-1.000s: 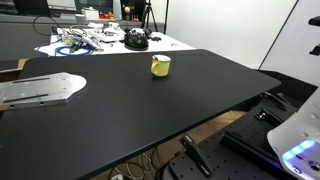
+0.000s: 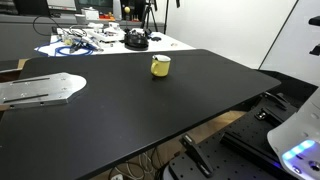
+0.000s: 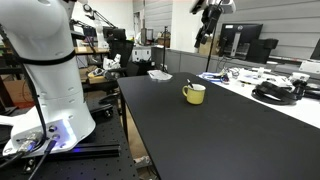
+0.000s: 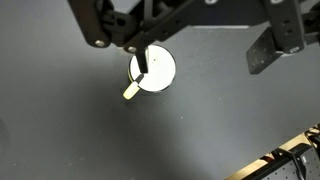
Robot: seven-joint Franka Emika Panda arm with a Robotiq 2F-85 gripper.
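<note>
A yellow mug stands upright on the dark table. In exterior view 2 the same mug is in the middle of the tabletop, well below my gripper. Looking down in the wrist view, I see the mug's pale inside and its yellow handle, with one fingertip overlapping the rim in the picture. My gripper is open, its fingers spread wide and nothing held between them.
A flat pale plate lies at the left in exterior view 1. Cables and equipment stand beyond the far edge. Around the mug the tabletop is clear.
Dark gripper parts now show at the top of exterior view 1, where none showed earlier. The mug has not moved.
</note>
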